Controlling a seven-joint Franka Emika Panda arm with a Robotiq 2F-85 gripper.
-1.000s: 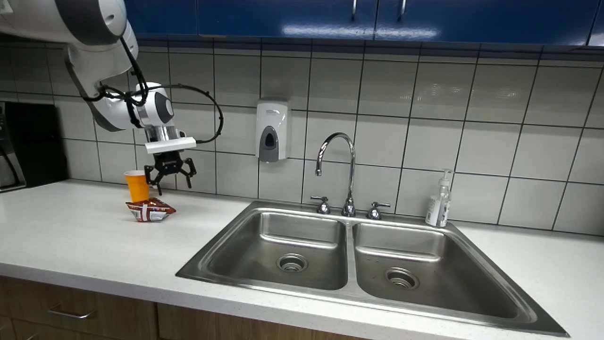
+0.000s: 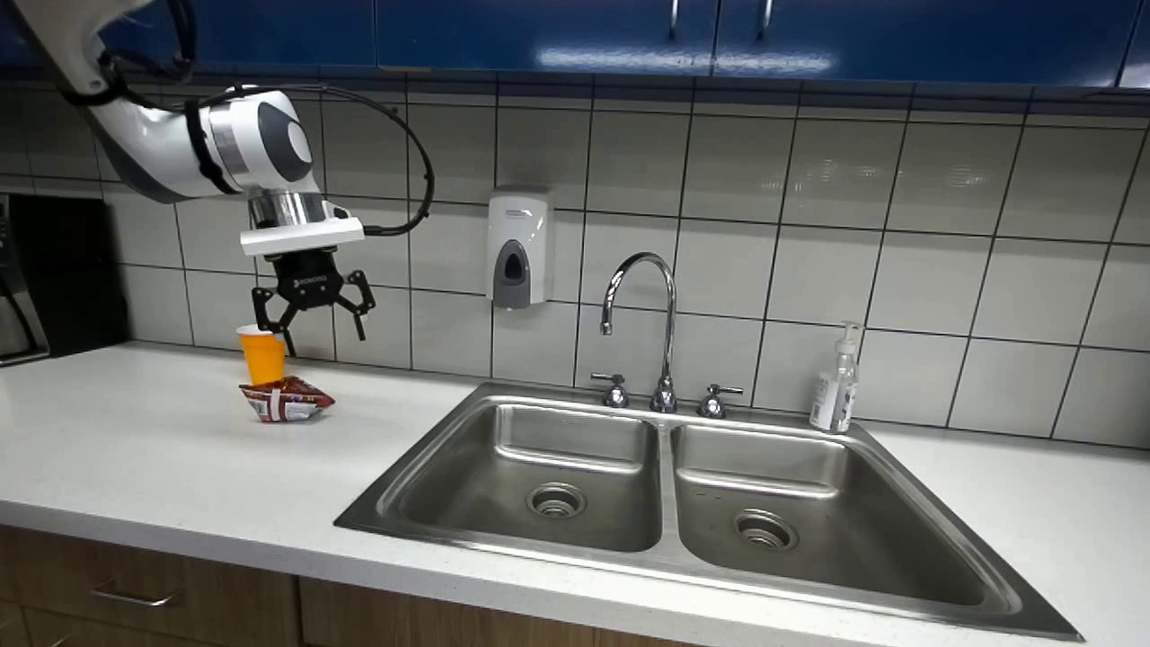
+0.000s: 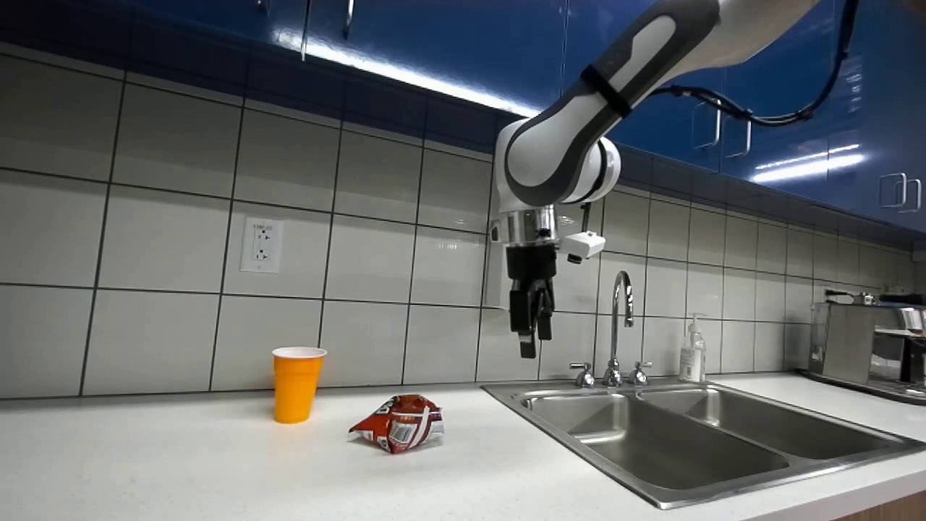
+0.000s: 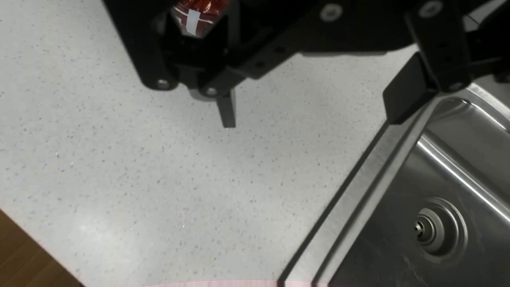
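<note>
My gripper hangs open above the counter, pointing down, with nothing between its fingers. In exterior view 2 it stands in the air between the red snack bag and the sink. The red snack bag lies crumpled on the counter, well below the gripper. Only a piece of this bag shows in the wrist view, behind the black finger links at the top. An orange cup stands upright to the left of the bag in exterior view 2, apart from it; the wrist view does not show the cup.
A steel double sink with a tall faucet takes up the counter's middle. By its back right corner stands a soap bottle. A soap dispenser is mounted on the wall. The counter is clear around the bag and cup.
My gripper has risen and shifted slightly left in exterior view 1, staying open. The bag, the cup and the soap bottle are where they were.
</note>
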